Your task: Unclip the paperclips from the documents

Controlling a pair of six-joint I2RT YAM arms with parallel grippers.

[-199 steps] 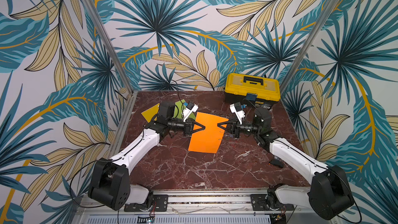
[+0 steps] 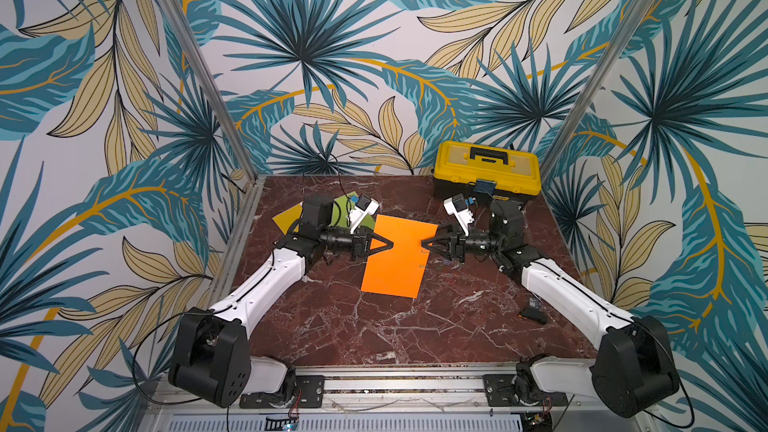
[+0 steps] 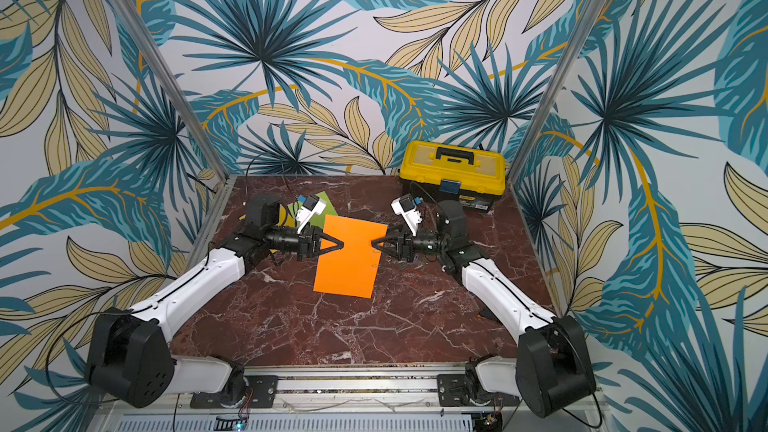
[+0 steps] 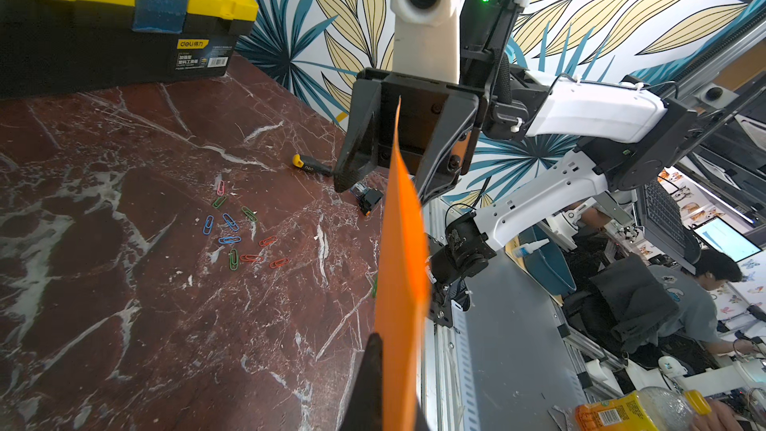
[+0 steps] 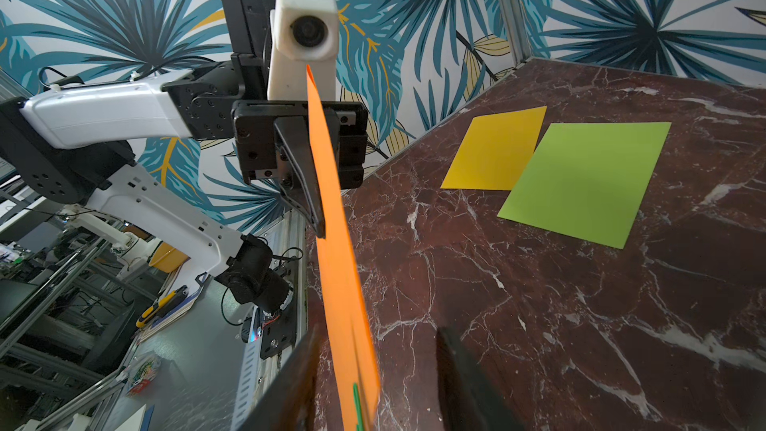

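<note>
An orange document is held up off the table by my left gripper, which is shut on it. At its other edge, my right gripper stands open, its fingers either side of the sheet in the right wrist view. A green paperclip shows on that edge there. Loose red, blue and green paperclips lie on the table in the left wrist view. Flat green and yellow sheets lie at the back left of the table.
A yellow-lidded toolbox stands at the back right. A small dark object with a yellow end lies on the right side of the marble table. The front middle is clear.
The orange document and both grippers have shifted slightly, the sheet a little to the left. Fewer clip marks show on its right edge in the top left view.
</note>
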